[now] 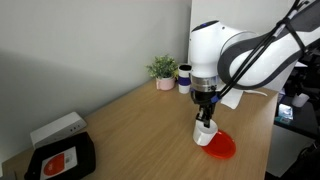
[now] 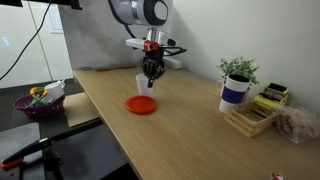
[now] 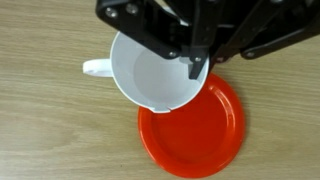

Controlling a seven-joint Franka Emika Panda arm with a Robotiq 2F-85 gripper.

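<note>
A white mug (image 1: 204,134) is next to the red plate (image 1: 223,146), overlapping its edge in exterior view 1. My gripper (image 1: 206,112) points down at the mug, shut on its rim. The wrist view looks into the empty mug (image 3: 150,75), its handle to the left and the fingers (image 3: 196,68) at the right side of its rim. Below and right of it, the plate (image 3: 205,130) is partly covered by the mug. In exterior view 2 the mug (image 2: 141,83) appears just behind the plate (image 2: 141,105). Whether its base touches anything cannot be made out.
A potted plant (image 1: 162,70) and a blue-and-white container (image 1: 184,78) stand at the back. A black case (image 1: 60,158) lies at the left. In exterior view 2, a wooden crate (image 2: 250,121) sits at the right. Much of the middle table is bare.
</note>
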